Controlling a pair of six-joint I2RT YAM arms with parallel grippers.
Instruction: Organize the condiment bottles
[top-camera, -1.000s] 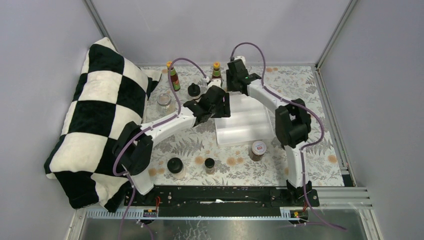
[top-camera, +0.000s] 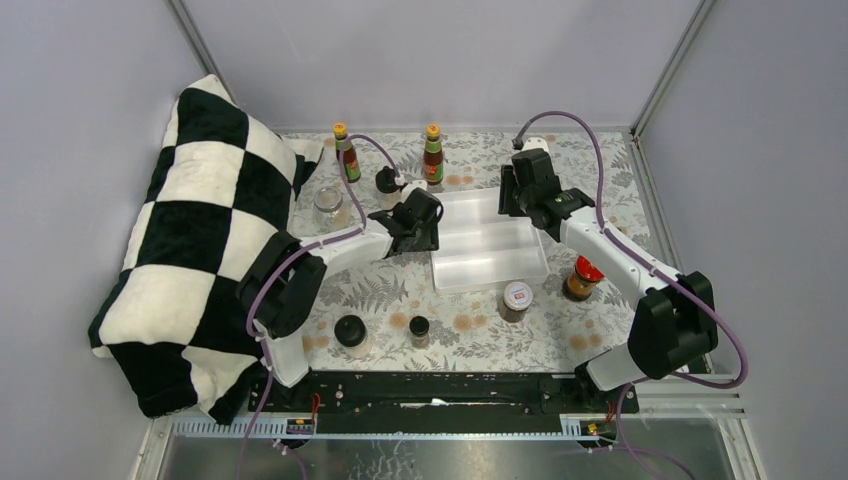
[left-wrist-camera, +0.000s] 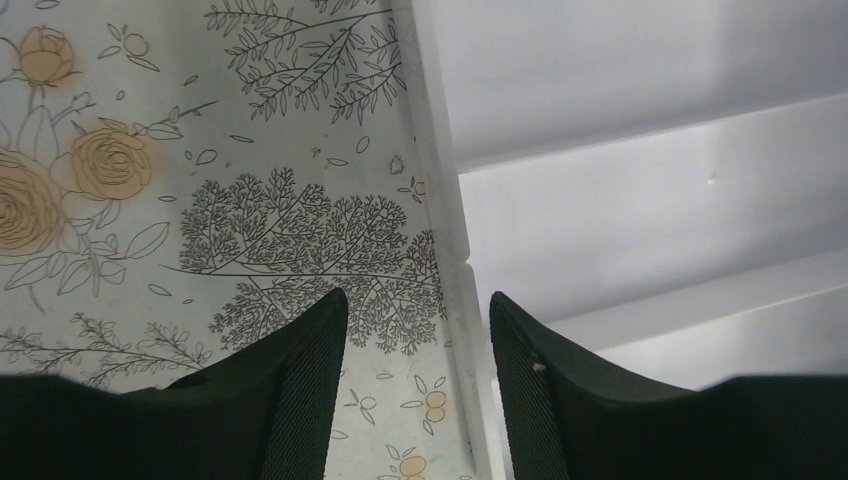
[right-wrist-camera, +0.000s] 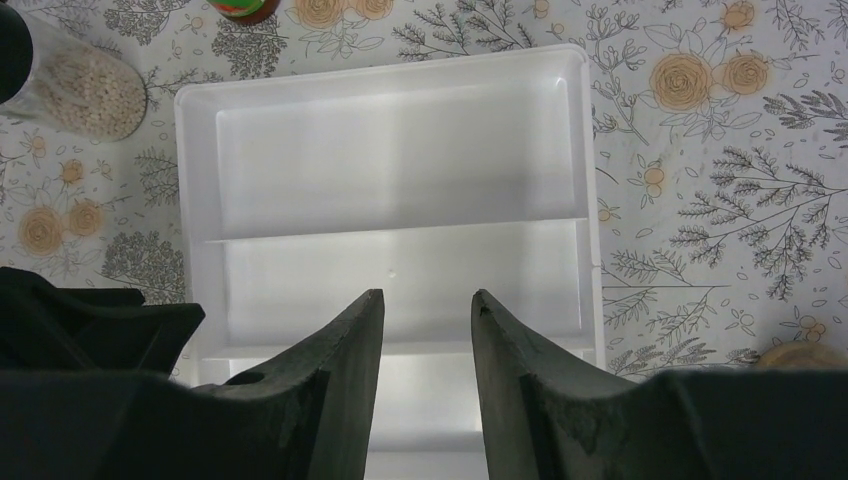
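Note:
An empty white tray (top-camera: 488, 240) with three compartments lies mid-table. Beside its left wall hovers my left gripper, fingers part open, nothing between the fingers. Over the tray is my right gripper, also part open and empty. Two yellow-capped sauce bottles, one left (top-camera: 347, 155) and one right (top-camera: 433, 156), stand at the back. Around the tray are a black-lidded jar (top-camera: 387, 181), a clear jar (top-camera: 330, 205), a red-lidded jar (top-camera: 582, 278), a white-lidded jar (top-camera: 515, 301), a small black-capped shaker (top-camera: 419, 330) and a larger black-lidded jar (top-camera: 352, 335).
A black-and-white checkered cushion (top-camera: 190, 240) fills the left side. Grey walls bound the back and right. The flowered tabletop (top-camera: 380, 295) is bare between the tray and the front left jars.
My right gripper has swung right, away from the right sauce bottle, its arm uncovering the red-lidded jar. The left gripper shifted slightly left and back toward the near side.

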